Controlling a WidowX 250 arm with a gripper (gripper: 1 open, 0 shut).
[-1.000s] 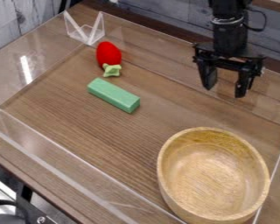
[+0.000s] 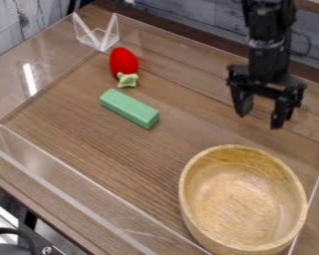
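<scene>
My black gripper [image 2: 262,105] hangs at the upper right over the wooden table [image 2: 109,174], its fingers pointing down and apart, with no object visible between them. A green block [image 2: 129,108] lies left of centre. Behind it sit a red object [image 2: 123,62] and a small pale green piece [image 2: 128,79] just below that.
A large yellow round bowl [image 2: 242,225] takes up the lower right. A clear, V-shaped plastic piece [image 2: 97,30] stands at the back left. The middle and lower left of the table are clear.
The gripper has shifted slightly over the last second, staying at the upper right. The objects on the table look unmoved.
</scene>
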